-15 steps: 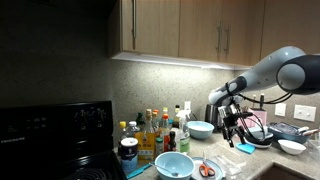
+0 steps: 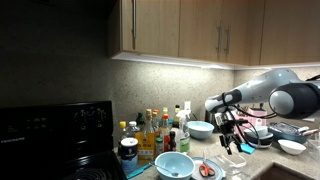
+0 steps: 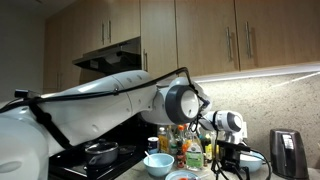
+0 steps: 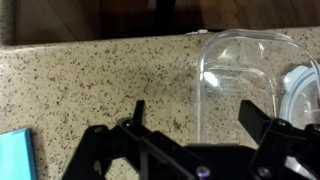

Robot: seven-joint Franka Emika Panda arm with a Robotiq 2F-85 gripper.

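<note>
My gripper is open, with bare speckled counter and the near wall of a clear plastic container [image 4: 238, 88] showing between its fingers. In the wrist view that container lies to the right, its rounded rim partly covered by the right finger [image 4: 256, 122]. Exterior view 1 has the gripper [image 2: 233, 146] pointing down above the counter, close over the clear container [image 2: 231, 161]. A flat blue item [image 4: 14, 155] lies left of the gripper in the wrist view. Whether the fingers touch the container, I cannot tell.
A white plate [image 2: 209, 170] with something red-handled on it and a light blue bowl [image 2: 175, 165] stand left of the container. Several bottles [image 2: 150, 140] crowd the wall side. Another bowl [image 2: 200, 130] is behind; a white bowl [image 2: 291, 147] sits far right.
The arm has come lower and shifted left in exterior view 1, bringing the gripper closer to the clear container. The items on the counter look unmoved.
</note>
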